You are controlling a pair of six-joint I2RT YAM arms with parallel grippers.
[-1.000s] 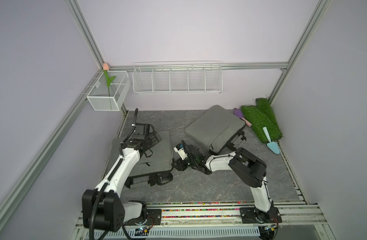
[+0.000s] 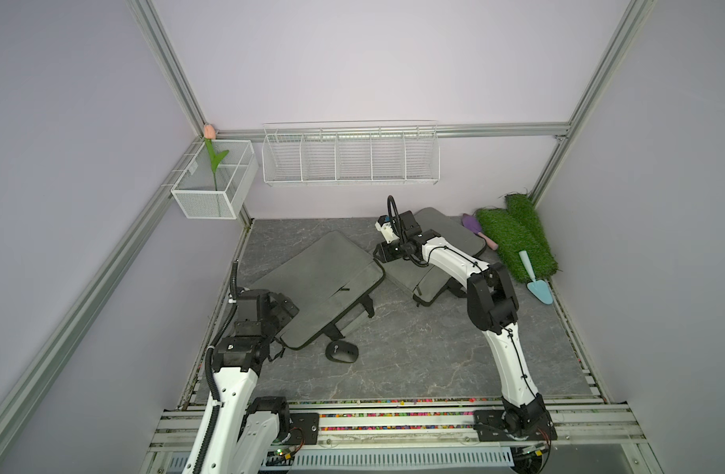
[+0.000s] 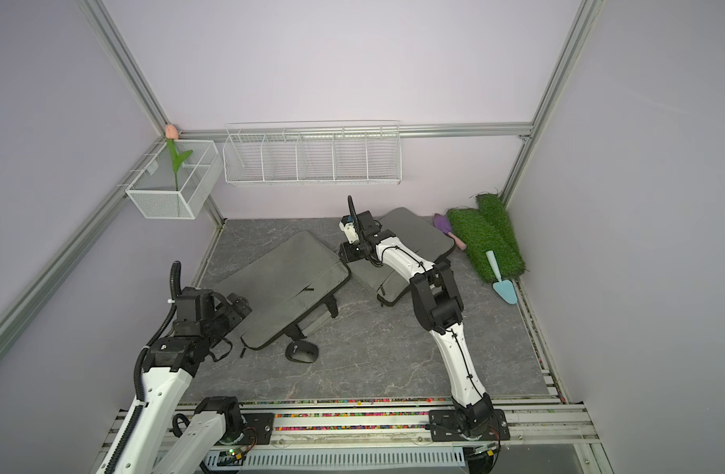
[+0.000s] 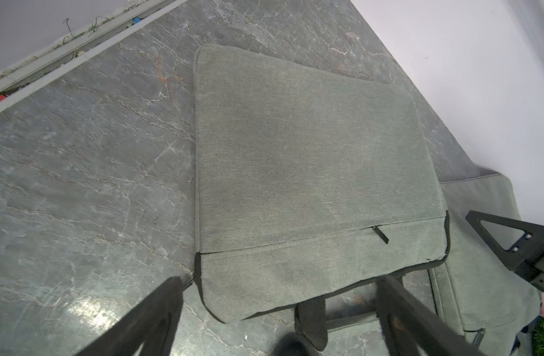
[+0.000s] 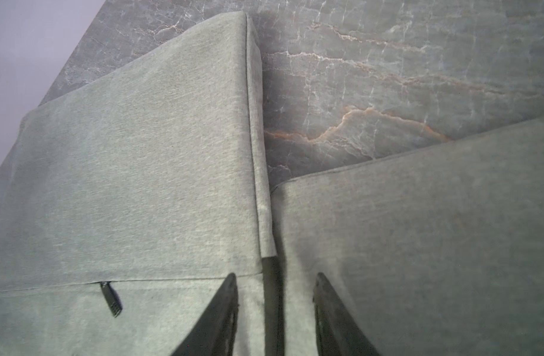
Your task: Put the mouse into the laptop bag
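A grey laptop bag (image 2: 315, 292) lies on the left half of the table, its zip edge and strap toward the front. A second grey laptop bag (image 2: 443, 229) lies behind it to the right, touching it. The black mouse (image 2: 342, 351) rests on the bare table just in front of the left bag's strap. My left gripper hangs open over the left bag's near-left end, holding nothing. My right gripper is part open above the seam where the two bags meet; nothing shows held between its fingers.
Green turf pieces (image 2: 512, 237), a blue trowel (image 2: 538, 288) and a purple-pink tool (image 2: 473, 225) lie at the right. Wire baskets (image 2: 350, 180) hang on the walls, one holding a tulip (image 2: 210, 134). The front middle of the table is mostly clear.
My right gripper has moved up toward the back. The left bag has shifted backward and turned, and the mouse now lies clearer of it. My left arm has drawn back toward the front.
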